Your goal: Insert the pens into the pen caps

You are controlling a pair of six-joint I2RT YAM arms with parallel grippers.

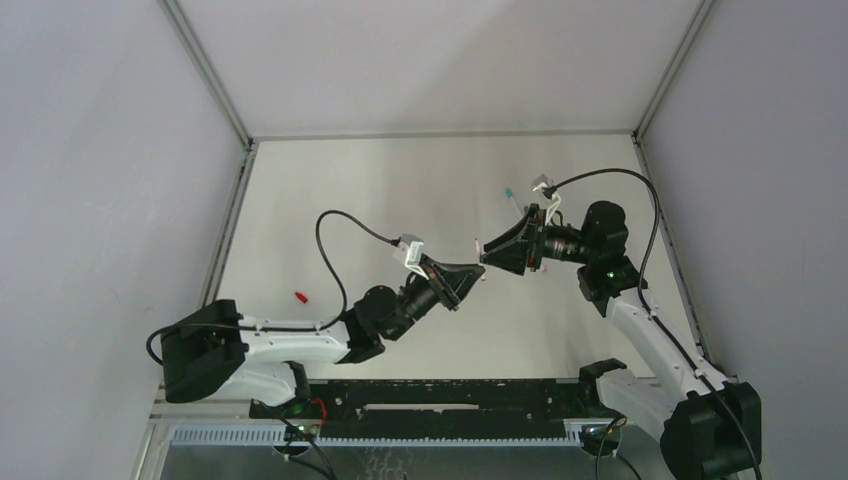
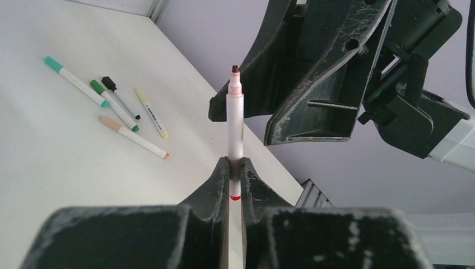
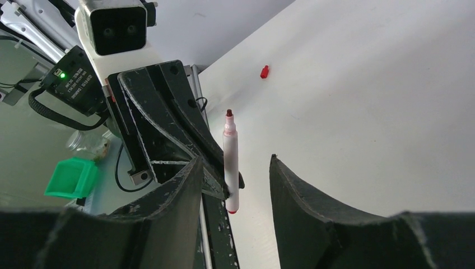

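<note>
Near the middle of the workspace, my left gripper is shut on the lower body of an uncapped pen (image 2: 235, 126), white with a dark red tip pointing up and a red end below. The right gripper stands part open; in the right wrist view the pen (image 3: 231, 151) shows beyond and between its fingers. From the left wrist view, the right gripper's fingers lie just behind the pen's upper half; whether they touch it cannot be told. A loose red cap (image 1: 301, 297) lies alone on the table at the left.
Capped pens lie at the right of the table: a teal one (image 2: 78, 83), a green one (image 2: 115, 105), a black one (image 2: 120, 96), a yellow one (image 2: 152, 115) and an orange one (image 2: 134, 137). The table's middle and far left are clear.
</note>
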